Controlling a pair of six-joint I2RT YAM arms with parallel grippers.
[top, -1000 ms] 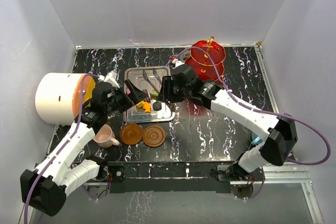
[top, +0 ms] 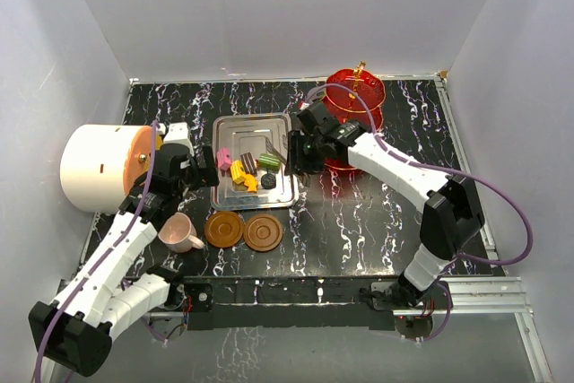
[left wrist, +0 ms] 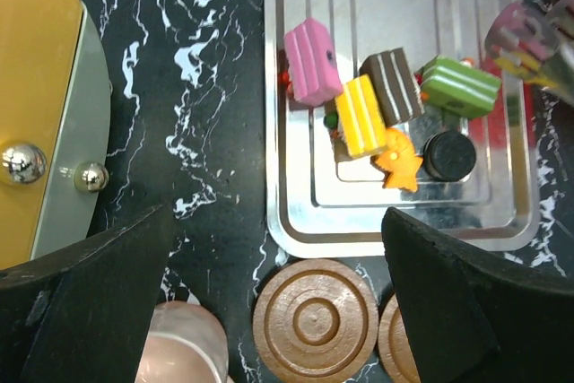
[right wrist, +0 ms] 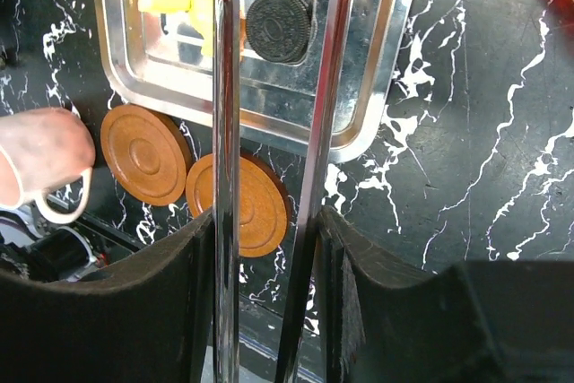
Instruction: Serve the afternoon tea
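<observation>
My left gripper point(top: 211, 168) stands open and empty at the left edge of the silver tray point(left wrist: 280, 186). In the right wrist view, metal tongs point(right wrist: 226, 105) lie between the fingers of my right gripper, which is part open with their two arms apart. The tongs reach over the tray's right side. On the tray are a pink cake point(left wrist: 311, 62), a yellow cake point(left wrist: 361, 117), a brown cake point(left wrist: 392, 87), a green cake point(left wrist: 460, 87), an orange fish-shaped piece point(left wrist: 399, 161) and a round black piece point(left wrist: 449, 156).
Two brown coasters point(top: 224, 229) lie before the tray, with a pink cup point(top: 181, 232) to their left. A red tiered stand point(top: 355, 91) is at the back right, a white cylindrical appliance point(top: 94, 168) at the far left. The front right table is clear.
My left gripper has drawn back left from over the tray, uncovering the cakes. My right gripper and the tongs have shifted slightly rightward.
</observation>
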